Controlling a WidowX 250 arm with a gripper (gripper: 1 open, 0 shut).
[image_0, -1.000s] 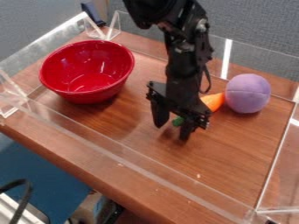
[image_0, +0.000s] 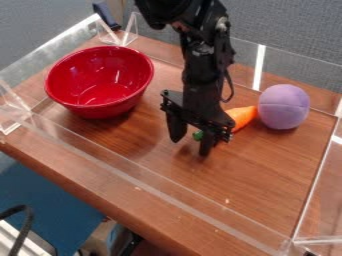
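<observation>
My black gripper (image_0: 190, 128) is down over the wooden tabletop, at the middle of the camera view, its two fingers spread around the area of an orange carrot (image_0: 238, 119). The carrot's green top shows between and behind the fingers, partly hidden by them; whether they touch it is unclear. A red bowl (image_0: 98, 77) sits at the left, and a purple ball-like object (image_0: 283, 107) rests to the right, just beyond the carrot.
The wooden tabletop (image_0: 201, 200) is clear in front of the gripper. Clear low walls edge it on the sides and back, with a grey backdrop (image_0: 287, 45) behind.
My gripper has shifted very slightly to the left over about the last second; the bowl, carrot and purple object look unchanged.
</observation>
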